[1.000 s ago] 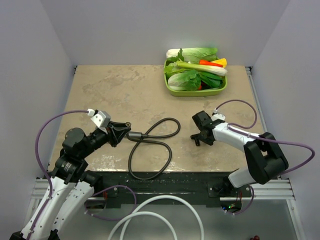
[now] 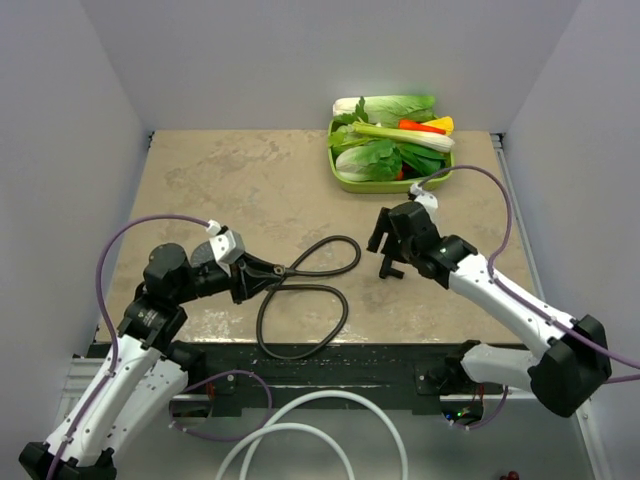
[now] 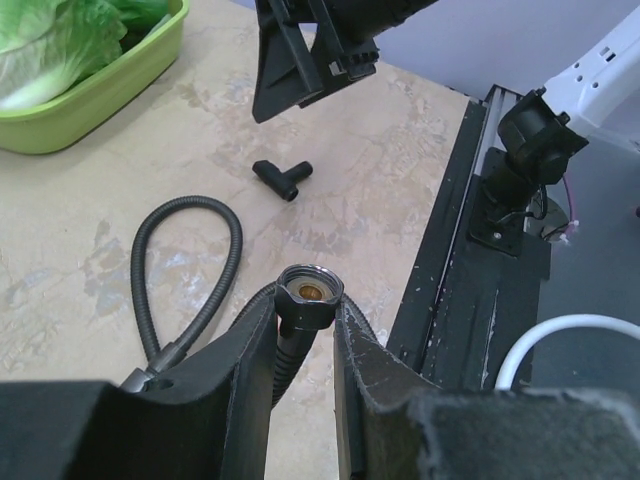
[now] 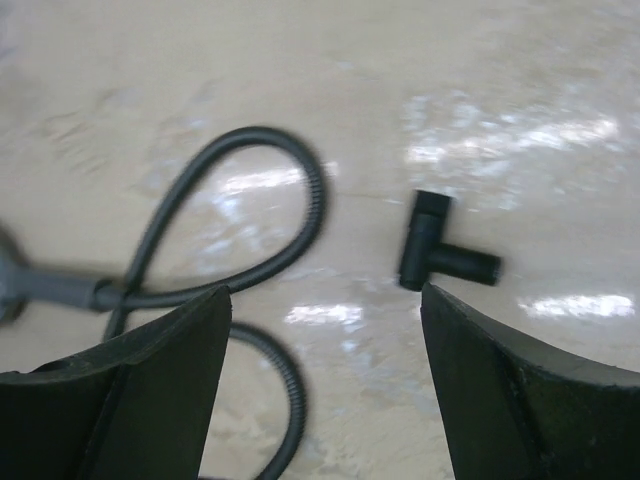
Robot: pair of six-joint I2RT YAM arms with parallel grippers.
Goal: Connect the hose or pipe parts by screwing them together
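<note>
A black hose (image 2: 341, 306) lies looped on the worktop. My left gripper holds a hose end with a metal nut (image 3: 308, 288) upright between its fingers, above the loops. A black T-shaped fitting (image 4: 428, 240) lies on the worktop right of the hose. My right gripper (image 2: 381, 233) stands open above the fitting, with nothing between its fingers in the right wrist view.
A green basket (image 2: 340, 176) of vegetables stands at the back right. A pale hose (image 2: 340, 395) hangs below the front edge. The left and back left of the worktop (image 2: 210, 170) are clear.
My right gripper has lifted away from the fitting, leaving it on the worktop. My left gripper has moved right with the hose end in it.
</note>
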